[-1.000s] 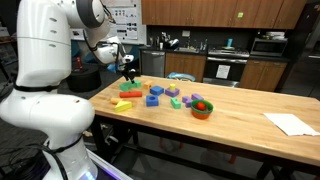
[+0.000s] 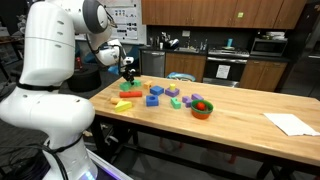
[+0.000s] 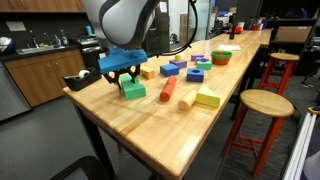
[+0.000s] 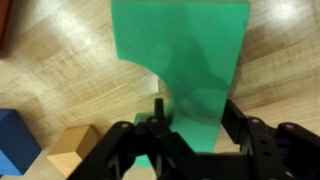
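Note:
A green block with a curved cut-out [image 4: 205,45] fills the middle of the wrist view. My gripper has its fingers on either side of the block's narrow part, and whether both touch it is unclear. In the second exterior view, the same green block [image 3: 132,88] is near the table's end, directly under the gripper [image 3: 122,76]. The gripper [image 2: 127,73] appears small at the far left of the table in the first exterior view.
Close by are a red block [image 3: 168,89], a yellow block [image 3: 208,97] and a blue block [image 3: 195,75]. A green bowl [image 2: 201,108] with something red inside stands farther along. White paper [image 2: 291,124] lies at the right, with bare table before it.

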